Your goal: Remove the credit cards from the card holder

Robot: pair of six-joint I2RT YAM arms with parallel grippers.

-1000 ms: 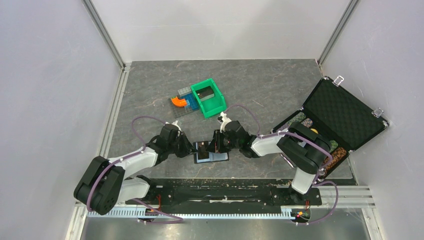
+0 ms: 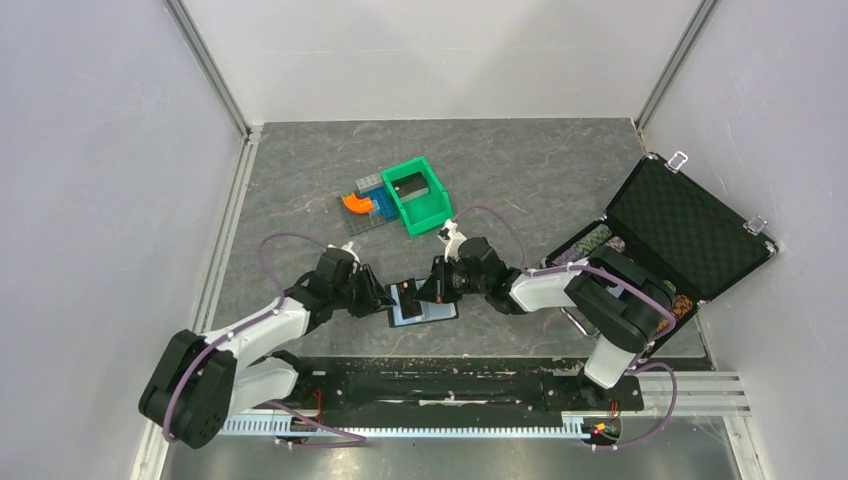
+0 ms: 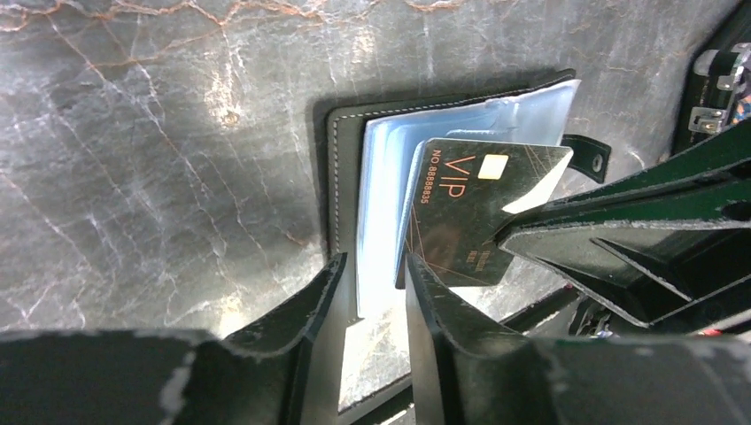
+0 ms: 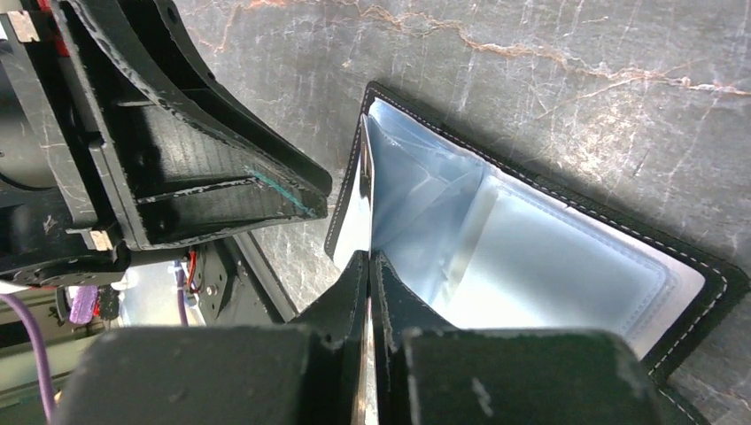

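Note:
The open card holder (image 2: 436, 312) lies on the table between both grippers, with clear sleeves showing. A black VIP card (image 3: 469, 212) stands out from a sleeve in the left wrist view; in the right wrist view it appears edge-on. My left gripper is part open at the holder's left side, just short of the card, with nothing between its fingertips. My right gripper is shut, its tips against the upper face or edge of the raised sleeve and card; whether anything thin is between them is hard to see.
A green bin (image 2: 430, 210) and toy blocks (image 2: 365, 182) with an orange piece stand behind the holder. An open black case (image 2: 680, 230) is at the right. The back and left of the table are mostly clear.
My left arm has shifted slightly toward the front left. My right gripper and arm have moved slightly, toward the right and up in the top view.

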